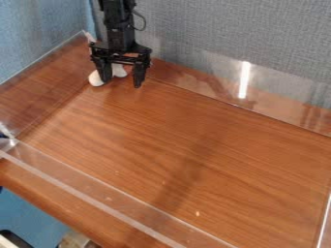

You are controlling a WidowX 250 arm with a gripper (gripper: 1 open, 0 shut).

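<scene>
My gripper [120, 70] is at the back left corner of the wooden table, low over the surface, its black fingers spread apart. A white object [97, 78] lies under and behind it, partly hidden by the fingers; its shape is hard to make out. I cannot tell whether the fingers touch it.
The wooden table [195, 155] is clear across its middle and right. Clear panels edge it along the back and front left, with grey and blue walls behind the gripper. Small dark items sit beyond the lower left edge.
</scene>
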